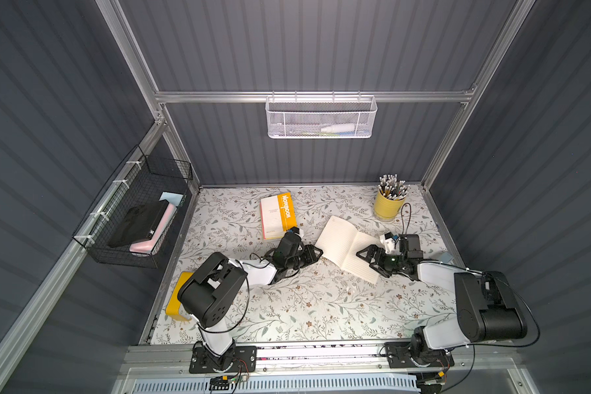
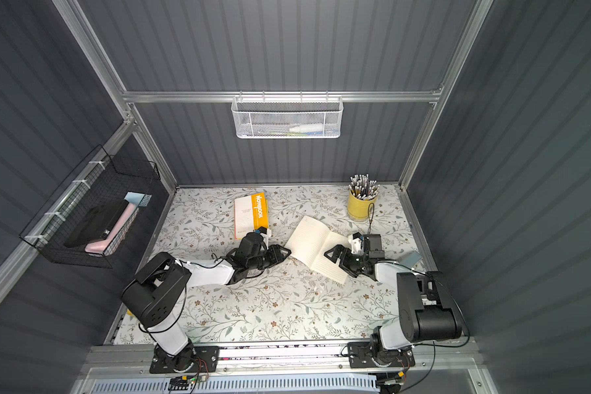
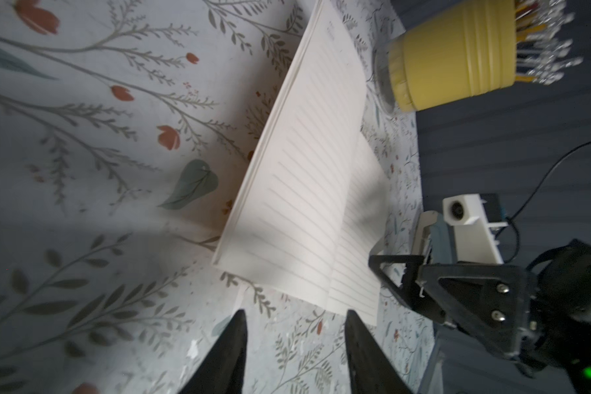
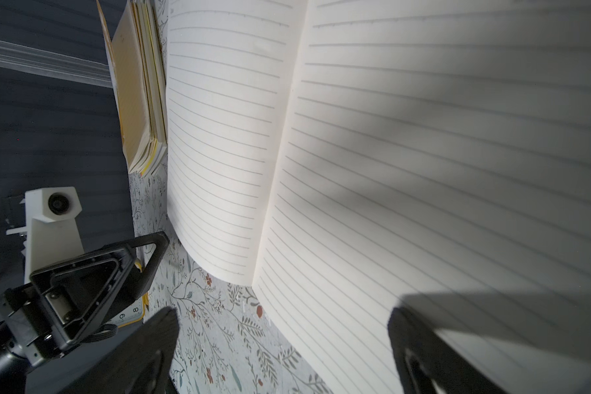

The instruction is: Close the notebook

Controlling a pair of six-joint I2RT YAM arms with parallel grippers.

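Observation:
The notebook (image 1: 339,239) lies open on the patterned table, its lined pages facing up. In the left wrist view the near half of the notebook (image 3: 295,177) slopes up towards its outer edge, with a shadow beneath. My left gripper is open and empty, its fingers apart above the table just off that half's edge. Over the other half is my right gripper, its fingers spread wide. One right finger (image 4: 417,348) is over the page in its own view; whether it touches the paper I cannot tell.
An orange-and-white notebook (image 1: 278,216) lies behind the left arm. A yellow pencil cup (image 1: 388,206) stands at the back right. A yellow-edged clock-like object (image 1: 178,303) sits at the left, partly behind the arm. The table's front middle is clear.

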